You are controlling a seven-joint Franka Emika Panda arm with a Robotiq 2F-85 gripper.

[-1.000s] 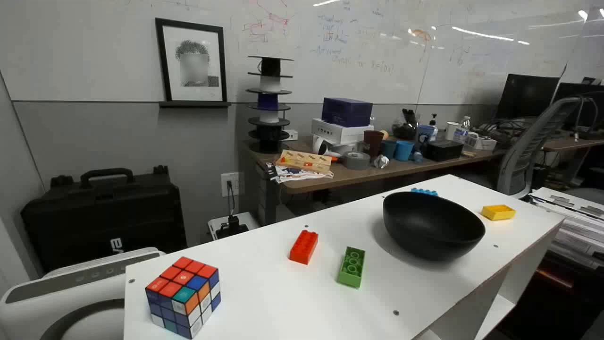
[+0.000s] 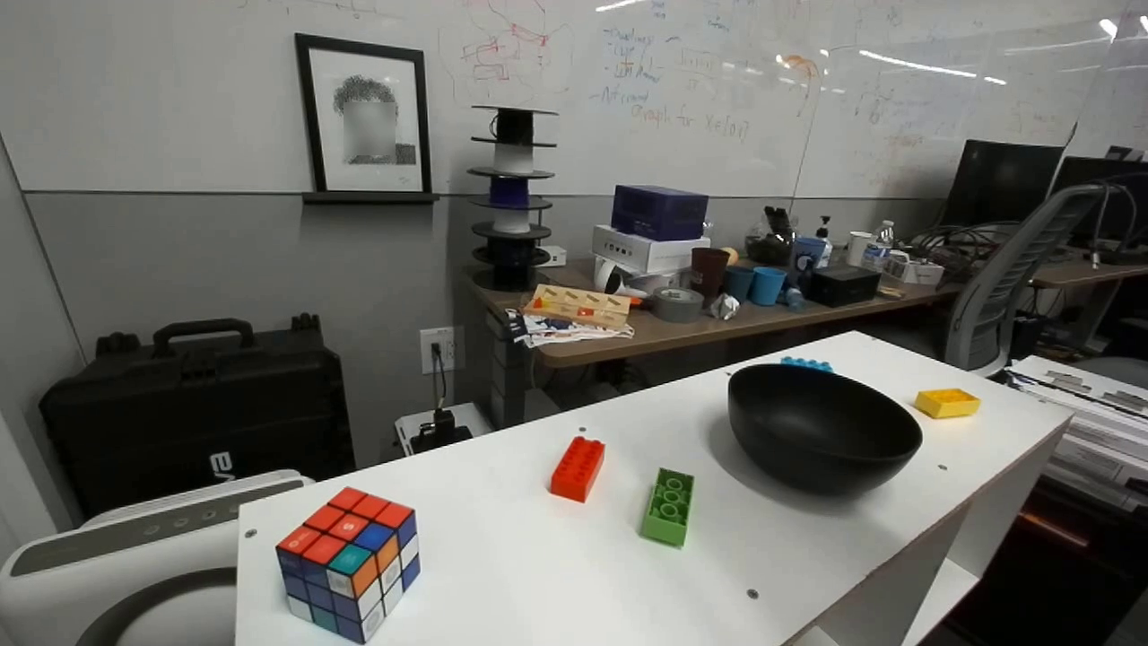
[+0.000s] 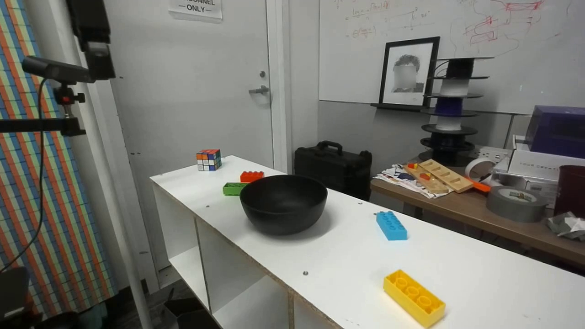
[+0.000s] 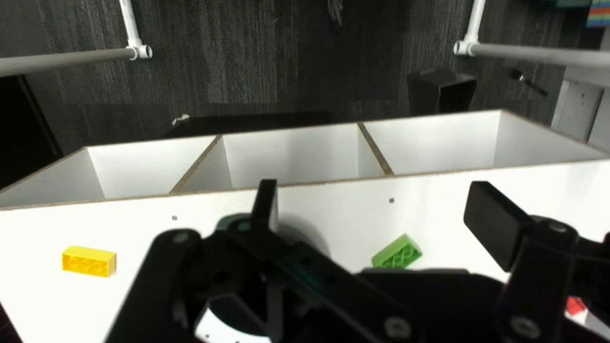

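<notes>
A black bowl (image 3: 283, 205) stands upright on the white shelf top (image 3: 351, 257), seemingly empty as far as its inside shows. Left of it in exterior view 1 lie a green block (image 2: 669, 507) and a red block (image 2: 578, 469), with a Rubik's cube (image 2: 350, 562) at the near left end. A blue block (image 3: 391, 225) and a yellow block (image 3: 414, 298) rest on the other side of the bowl. My gripper is open, its fingers far apart; the green block shows between and beyond them in the wrist view. Neither exterior view clearly shows the gripper.
Open compartments (image 4: 291, 151) line the shelf's front, and its edge drops to the dark floor (image 4: 274, 68). Behind stands a cluttered brown desk (image 2: 581, 350). Bare white surface lies between the blocks.
</notes>
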